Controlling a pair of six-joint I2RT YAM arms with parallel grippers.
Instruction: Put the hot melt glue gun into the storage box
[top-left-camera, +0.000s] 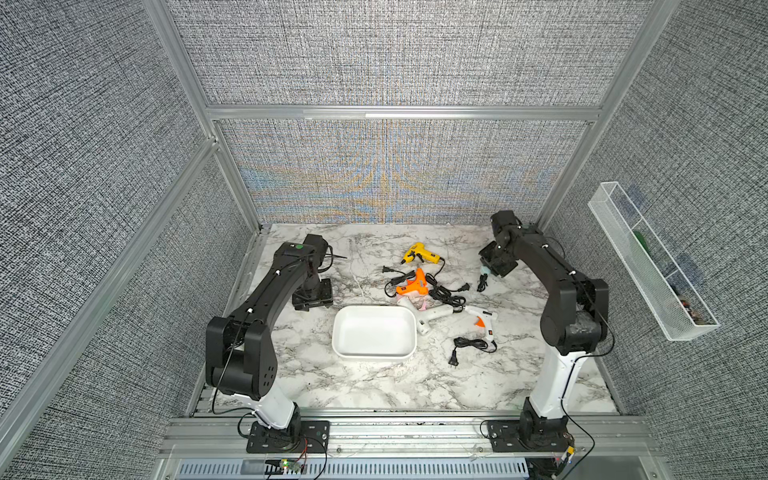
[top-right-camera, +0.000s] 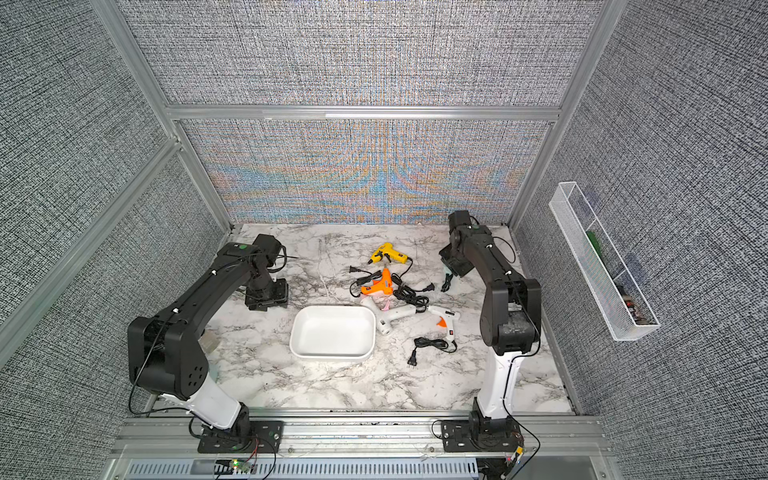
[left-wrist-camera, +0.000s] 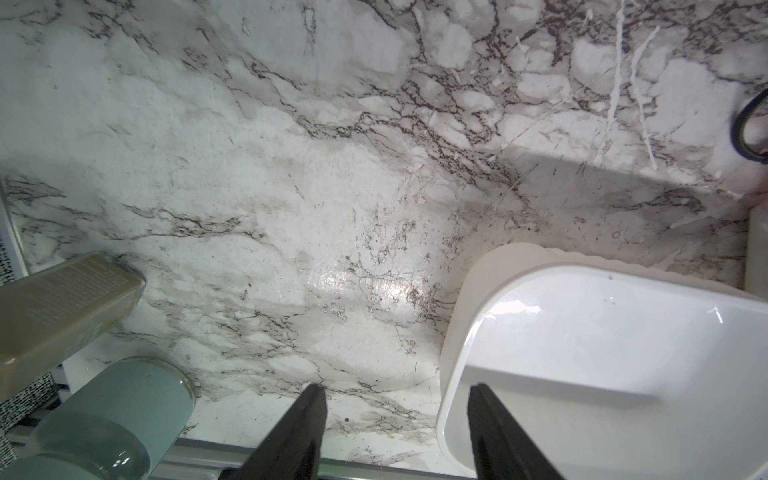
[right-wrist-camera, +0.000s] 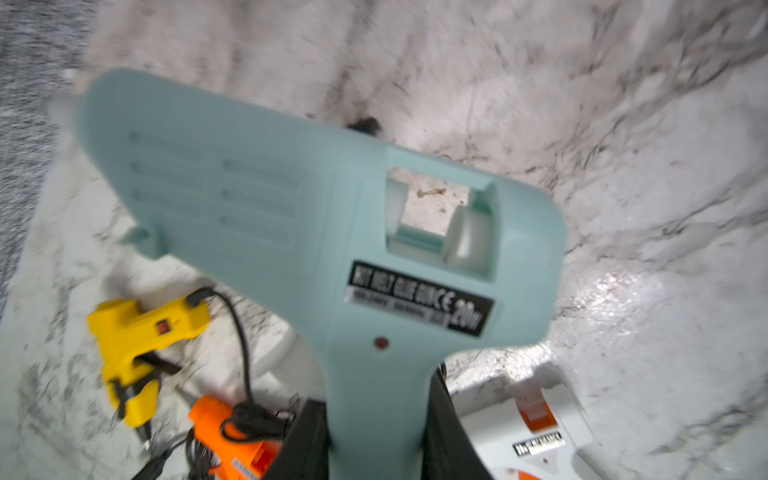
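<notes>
A mint-green hot melt glue gun (right-wrist-camera: 320, 216) fills much of the right wrist view, lifted off the table, its nozzle toward the upper left. My right gripper is shut on its handle, whose lower end is out of sight. From above, the right arm's dark wrist (top-left-camera: 497, 257) hides most of this gun. The white storage box (top-left-camera: 336, 334) is empty near the table's middle. My left gripper stands open with nothing between its fingers, left of the box and apart from it in the overhead views.
A yellow glue gun (top-left-camera: 421, 253), an orange one (top-left-camera: 413, 283) and a white one (top-left-camera: 485, 319) lie with tangled black cords right of the box. A white hairdryer-like tool (top-right-camera: 385, 317) lies close to the box's right side. Bottles (left-wrist-camera: 120, 416) stand at the left.
</notes>
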